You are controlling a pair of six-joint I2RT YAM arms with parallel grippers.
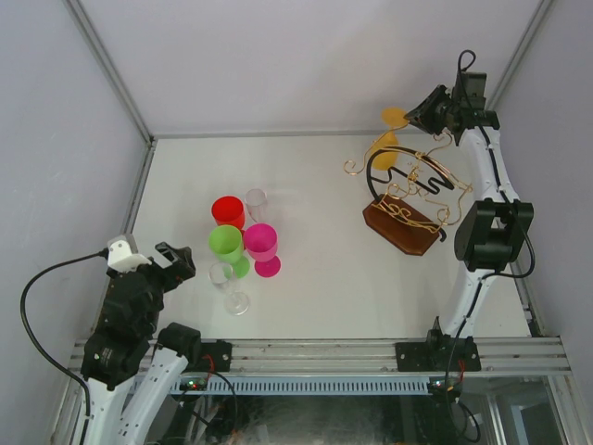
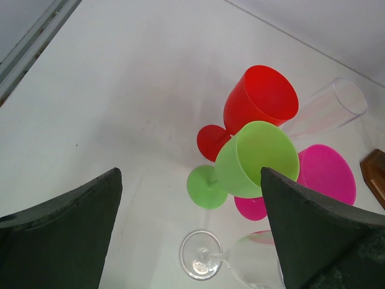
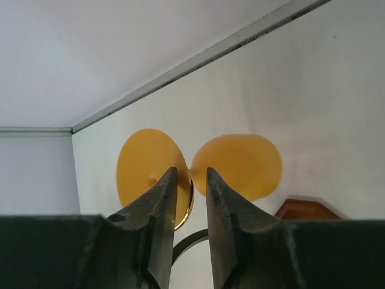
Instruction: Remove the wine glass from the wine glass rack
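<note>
An orange wine glass hangs in the gold wire wine glass rack (image 1: 408, 209) at the top view's upper right. The right wrist view shows its round foot (image 3: 144, 162) and, beyond that, its orange bowl (image 3: 240, 165). My right gripper is at the foot's edge, one finger overlapping it. Its fingers stand a narrow gap apart, with the stem visible between their tips; contact is unclear. Far off at the lower left, my left gripper is wide open and empty above the table.
On the left stand a red glass (image 1: 228, 211), a green glass (image 1: 225, 243), a magenta glass (image 1: 261, 242) and two clear glasses, one nearer (image 1: 222, 275) and one farther (image 1: 257, 204). The rack's wooden base (image 1: 401, 228) rests on the table. The table's middle is bare.
</note>
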